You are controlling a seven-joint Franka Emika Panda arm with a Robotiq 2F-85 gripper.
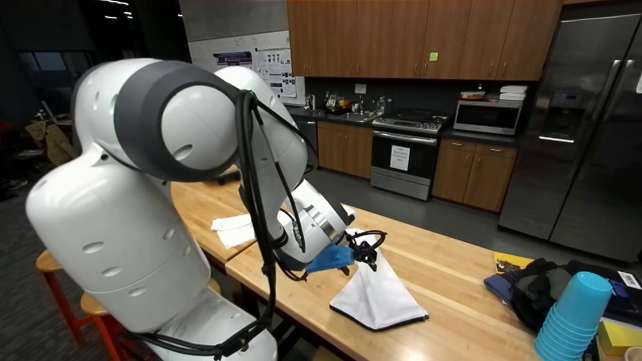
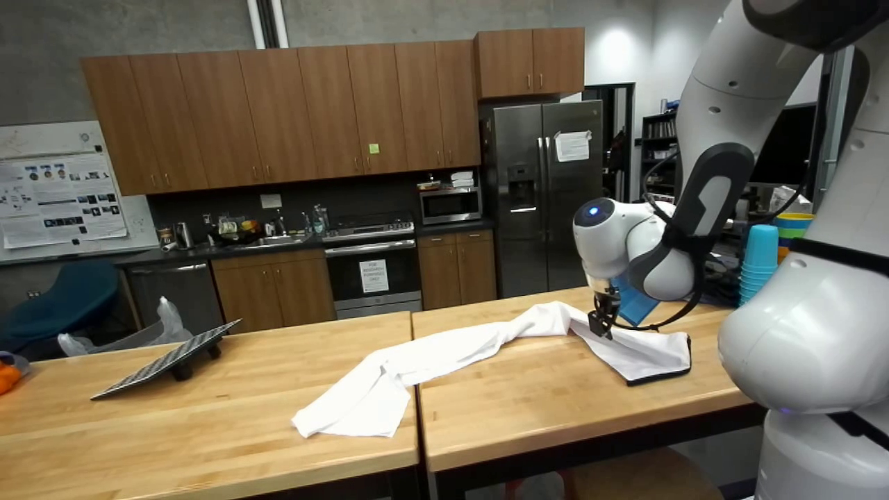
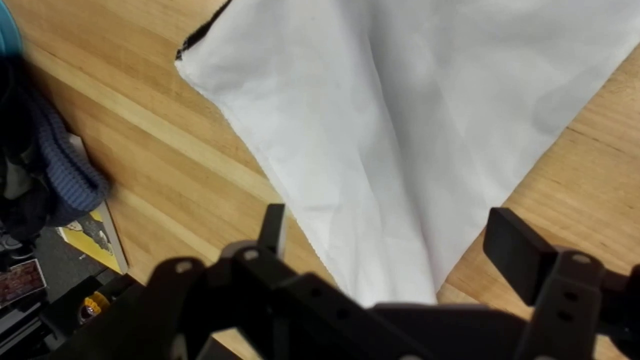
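Observation:
A long white cloth [image 2: 467, 354] lies across two wooden tables, narrow and bunched in its middle and spread at both ends. Its near end has a dark hem, seen at the front in exterior view 1, where the white cloth [image 1: 376, 301] fans out. My gripper is open above the cloth, pointing down. In the wrist view one black finger [image 3: 273, 231] is left of the fabric and the other right of it, with the narrowing cloth visible between. Whether the fingers touch the cloth or table cannot be told.
Stacked blue cups [image 1: 572, 319] and dark knit clothing [image 1: 535, 289] crowd the table's right end. A tilted dark panel [image 2: 171, 362] rests on the other table. A seam [image 2: 417, 400] separates the tables. Bare wood surrounds the cloth.

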